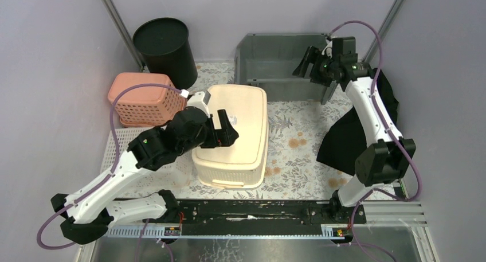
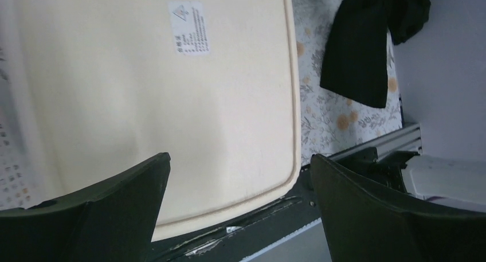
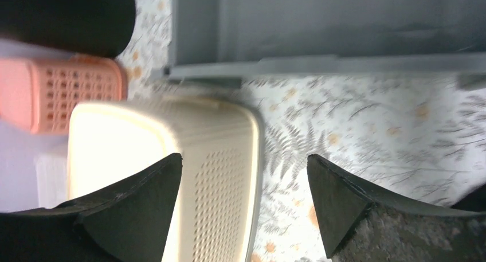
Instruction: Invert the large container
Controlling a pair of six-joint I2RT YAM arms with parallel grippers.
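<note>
The large grey container (image 1: pixel 283 50) stands at the back, open side up; in the right wrist view its near rim (image 3: pixel 344 64) crosses the upper part. My right gripper (image 1: pixel 306 64) hangs over its right portion, fingers apart, nothing seen between them. The cream basket (image 1: pixel 232 113) stands in front of it with its flat, labelled face upward (image 2: pixel 143 90). Over that face is my left gripper (image 1: pixel 223 130), open and empty.
A black bin (image 1: pixel 163 50) and pink basket (image 1: pixel 137 96) sit back left, a white basket (image 1: pixel 114 153) at left. Black cloth (image 1: pixel 338 141) lies at right. Patterned floor between is clear.
</note>
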